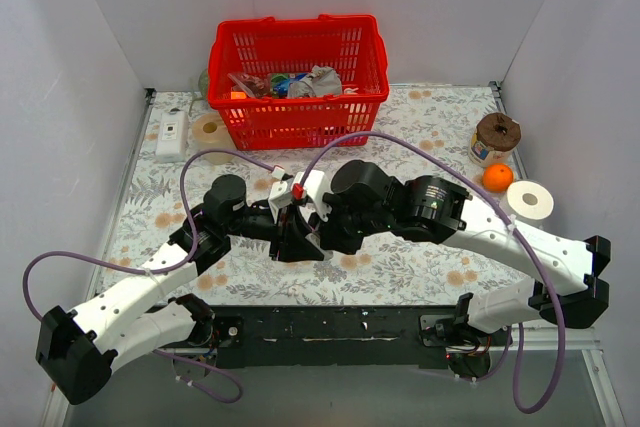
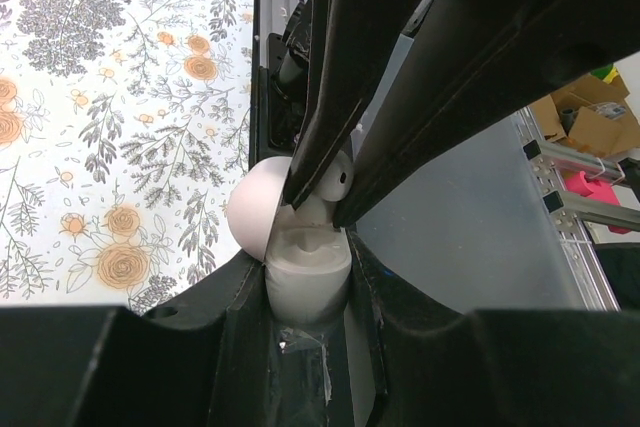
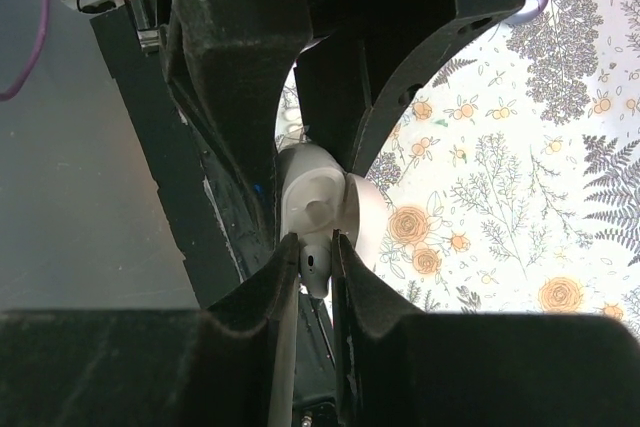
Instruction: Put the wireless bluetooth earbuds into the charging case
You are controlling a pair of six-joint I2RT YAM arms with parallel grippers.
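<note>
Over the front middle of the table my two grippers meet. My left gripper is shut on the white charging case (image 2: pixel 308 297), whose lid (image 2: pixel 258 205) stands open. Between the fingertips of my right gripper, which is shut, is a small white earbud (image 3: pixel 315 272). In the right wrist view the earbud is right at the case's open hollow (image 3: pixel 315 197). Part of a round white earbud also shows between the dark fingers in the left wrist view. Whether it is seated in the case, I cannot tell. A second earbud cannot be made out.
A red basket (image 1: pixel 300 127) with assorted items stands at the back. A white power strip (image 1: pixel 172 135) lies at the back left. An orange (image 1: pixel 497 178), a brown-topped jar (image 1: pixel 495 137) and a white roll (image 1: pixel 529 201) stand along the right side.
</note>
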